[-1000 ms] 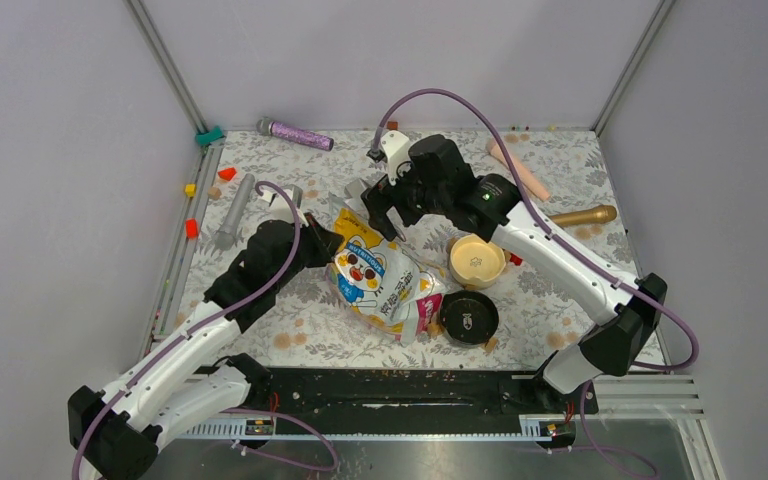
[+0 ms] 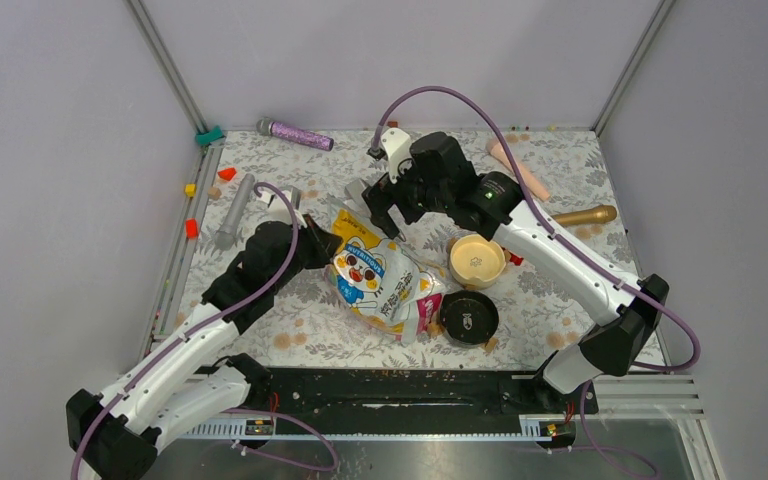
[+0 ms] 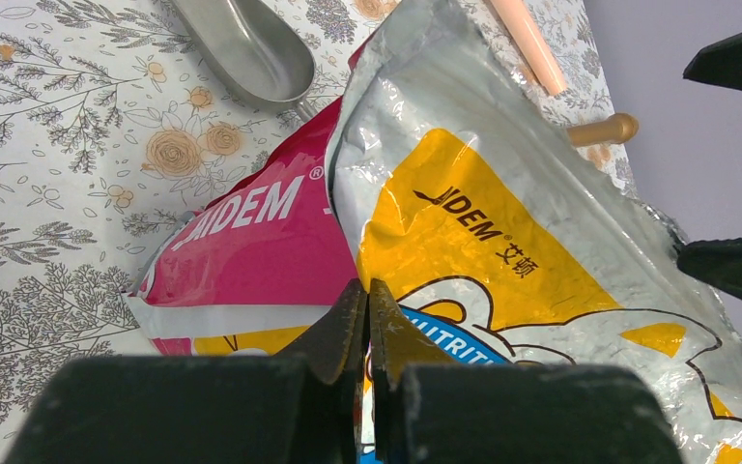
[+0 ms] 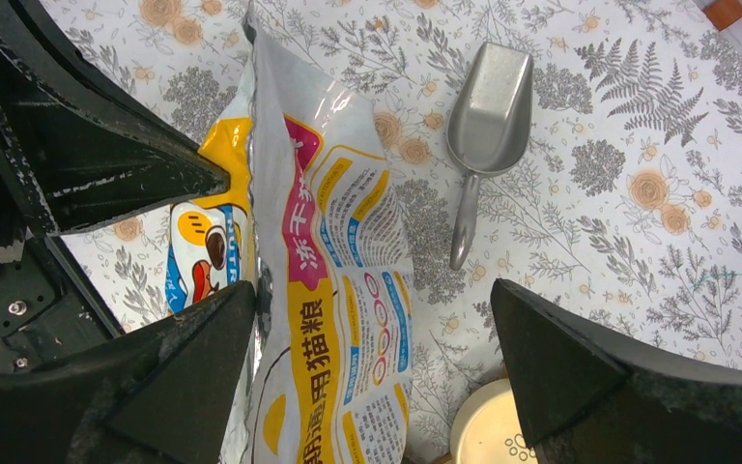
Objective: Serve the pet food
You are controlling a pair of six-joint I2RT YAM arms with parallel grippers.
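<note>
A yellow and white pet food bag (image 2: 380,280) stands in the middle of the table, its silvery upper part (image 3: 541,203) creased. My left gripper is shut on a thin fold of the bag's film at its left side. One finger (image 4: 193,348) of my open right gripper lies against or just before the bag's upper edge; the other finger (image 4: 589,367) is well clear on the far side. Behind the bag a metal scoop (image 4: 491,121) rests on the table. A cream bowl (image 2: 477,262) and a black bowl (image 2: 469,318) stand right of the bag.
A purple microphone (image 2: 300,136) lies at the back left, a grey cylinder (image 2: 233,213) at the left. On the right are a pink stick (image 2: 522,172) and a wooden-coloured handle (image 2: 586,215). Small red blocks (image 2: 192,228) sit along the left edge. The front left of the table is clear.
The right gripper has risen very slightly. The left arm and the bag look nearly still.
</note>
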